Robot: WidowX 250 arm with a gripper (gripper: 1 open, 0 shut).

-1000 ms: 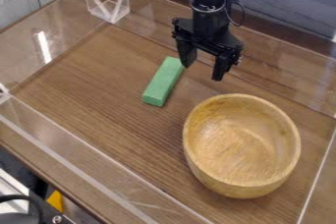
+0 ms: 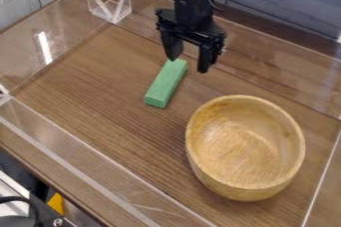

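Note:
The black gripper (image 2: 189, 44) hangs from the top centre of the camera view, fingers spread open with nothing seen between them. Just below and left of it, a green rectangular block (image 2: 166, 83) lies on the wooden surface. A large tan bowl (image 2: 245, 176) sits at the lower right.
The wooden table (image 2: 80, 121) is clear on the left and upper right. Clear plastic pieces (image 2: 110, 2) stand at the upper left edge, and a dark cable or object shows at the lower left corner.
The gripper has shifted a little to the left, toward the area above the green block. The block and bowl have not visibly moved.

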